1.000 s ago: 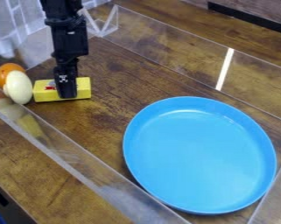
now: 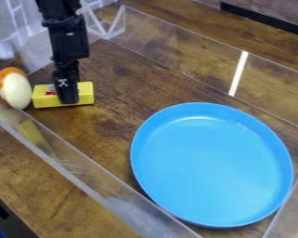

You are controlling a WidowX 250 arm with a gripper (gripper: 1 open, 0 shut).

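My black gripper (image 2: 64, 85) reaches down from the top left onto a yellow rectangular block (image 2: 45, 97) at the left of the camera view; its fingertips meet the block, and whether they are open or closed on it is unclear. A white egg-shaped object (image 2: 15, 91) and an orange round one (image 2: 7, 76) lie just left of the block.
A large blue plate (image 2: 211, 164) fills the lower right. Clear walls run along the lower left and upper edges of the wooden surface (image 2: 138, 74). The middle of the surface is clear.
The gripper and the yellow block have shifted slightly left since a second ago.
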